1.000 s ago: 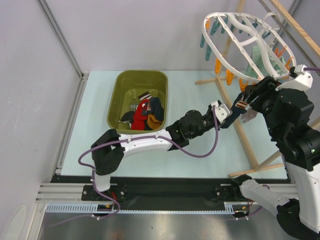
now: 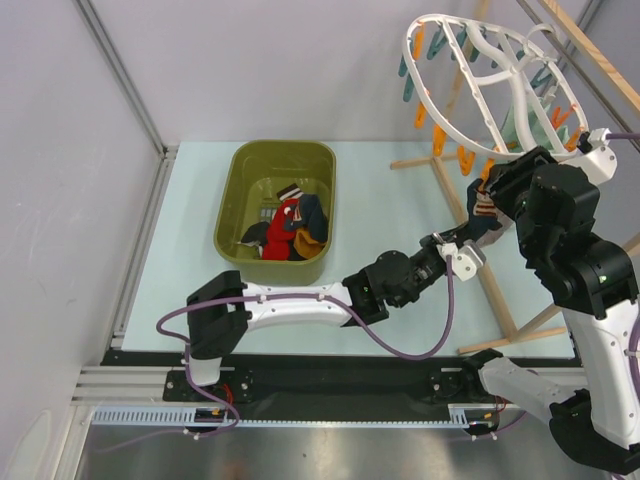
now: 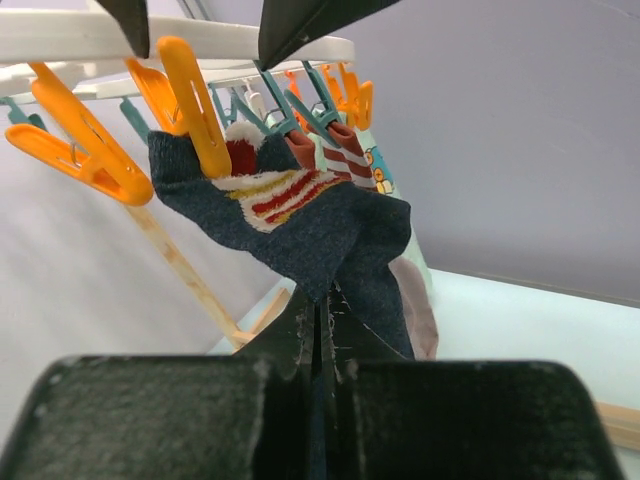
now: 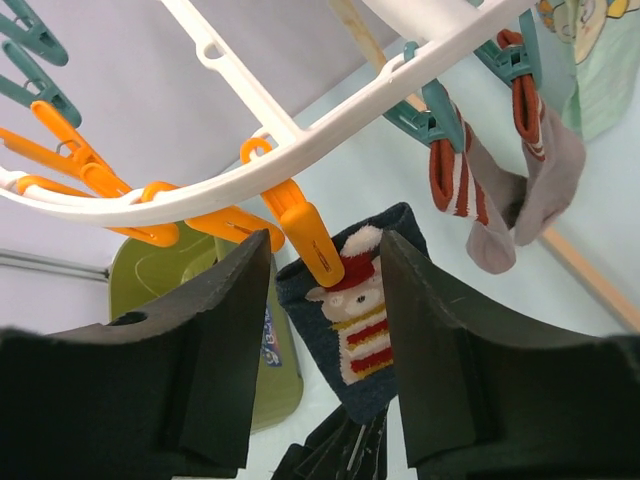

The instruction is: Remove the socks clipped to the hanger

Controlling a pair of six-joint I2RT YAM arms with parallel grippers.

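A dark navy sock with a striped character patch (image 4: 365, 330) hangs from the hanger rim (image 4: 330, 140) by an orange clip (image 4: 308, 235). In the left wrist view the tips of my left gripper are shut on the lower part of this navy sock (image 3: 320, 235). My right gripper is open, one finger on each side of the orange clip, just under the rim; whether the fingers touch it I cannot tell. Striped brown-and-grey socks (image 4: 462, 185) hang from teal clips (image 4: 435, 115) to the right in the right wrist view.
An olive bin (image 2: 228, 215) with several socks inside stands on the pale table (image 2: 185, 250). Other orange and teal clips (image 2: 408, 88) line the hanger. A wooden stand (image 2: 490, 290) rises behind my grippers. Open table lies between bin and stand.
My left gripper has moved up and toward the front, and the sock's lower end has swung with it. The right gripper has shifted slightly left at the clip; the hanger has turned a little.
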